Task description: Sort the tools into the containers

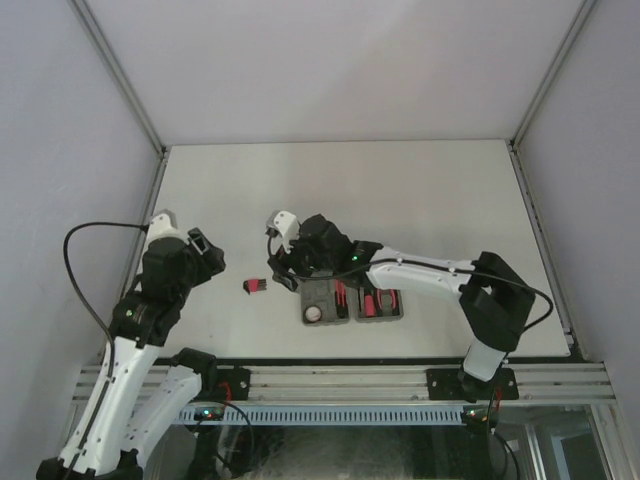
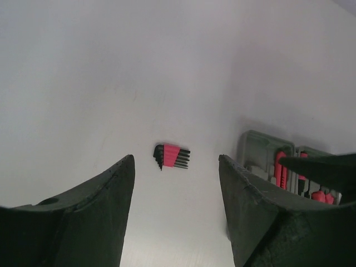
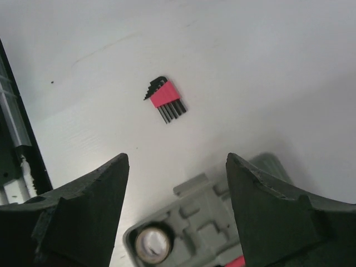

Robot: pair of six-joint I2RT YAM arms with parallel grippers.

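A hex key set in a red holder (image 1: pixel 254 285) (image 2: pixel 171 156) (image 3: pixel 164 94) lies on the white table, left of the grey tool case (image 1: pixel 320 315) (image 2: pixel 252 143) (image 3: pixel 194 211). The case is open, holding red tools and a round item (image 3: pixel 152 245). My left gripper (image 1: pixel 207 256) stands open and empty, raised left of the hex key set. My right gripper (image 1: pixel 280 265) is open and empty, above the case's left part, partly covering it in the top view.
The table's back half (image 1: pixel 330 175) is clear. Walls enclose both sides and the back. A metal frame runs along the front edge.
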